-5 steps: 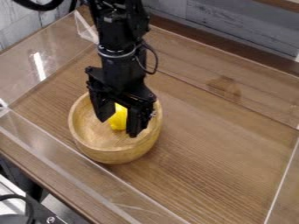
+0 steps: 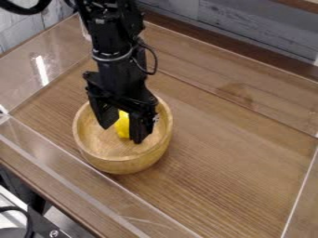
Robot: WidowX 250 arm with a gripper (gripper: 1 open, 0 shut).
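Observation:
My black gripper is lowered over a round light-wooden bowl on the left half of the table, its fingers apart on either side of a yellow object inside the bowl. The yellow object is partly hidden by the gripper, and I cannot tell whether the fingers touch it.
The wooden tabletop is clear to the right and behind. A white panelled wall runs along the back. At the lower left is the table edge, with a dark cable below it.
The gripper has shifted slightly to the left over the bowl. The bowl and the yellow object look nearly unchanged.

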